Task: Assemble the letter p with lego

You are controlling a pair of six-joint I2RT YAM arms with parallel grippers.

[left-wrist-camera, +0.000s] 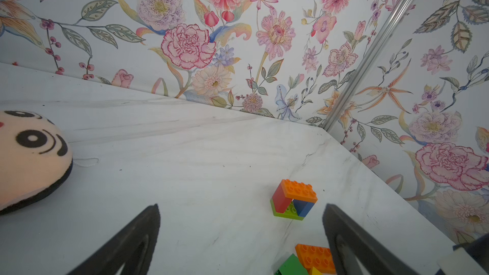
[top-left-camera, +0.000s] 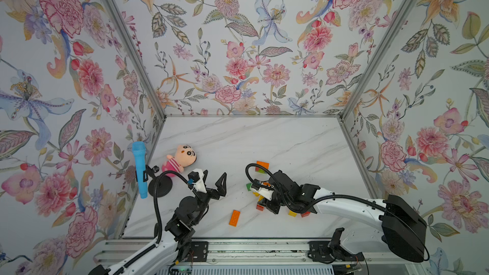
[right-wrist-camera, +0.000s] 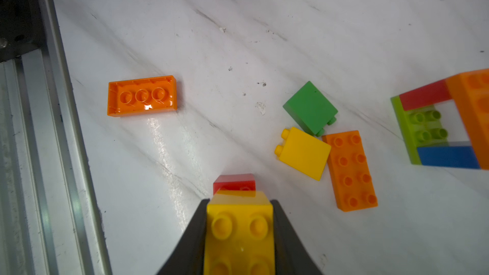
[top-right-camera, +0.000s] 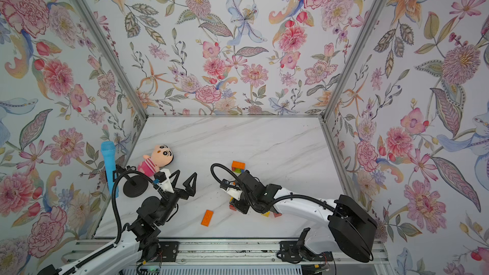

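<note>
My right gripper is shut on a yellow brick (right-wrist-camera: 239, 252), its studs toward the wrist camera. Just past that brick, a red brick (right-wrist-camera: 235, 179) shows partly; whether the two touch I cannot tell. Further right in the right wrist view stands a small hollow build with a light-green base (right-wrist-camera: 403, 129), a red side (right-wrist-camera: 425, 94), a blue side (right-wrist-camera: 448, 156) and an orange top (right-wrist-camera: 471, 117). Between lie a green brick (right-wrist-camera: 310, 107), a second yellow brick (right-wrist-camera: 304, 152) and an orange brick (right-wrist-camera: 351, 170). My left gripper hangs open and empty over the left side.
Another orange brick (top-left-camera: 234, 218) lies alone near the front edge. A plush doll (top-left-camera: 179, 160) and a blue microphone (top-left-camera: 140, 168) on a stand occupy the left. More bricks, one of them yellow (top-left-camera: 292, 213), lie beneath the right arm. The back table (top-left-camera: 219, 132) is clear.
</note>
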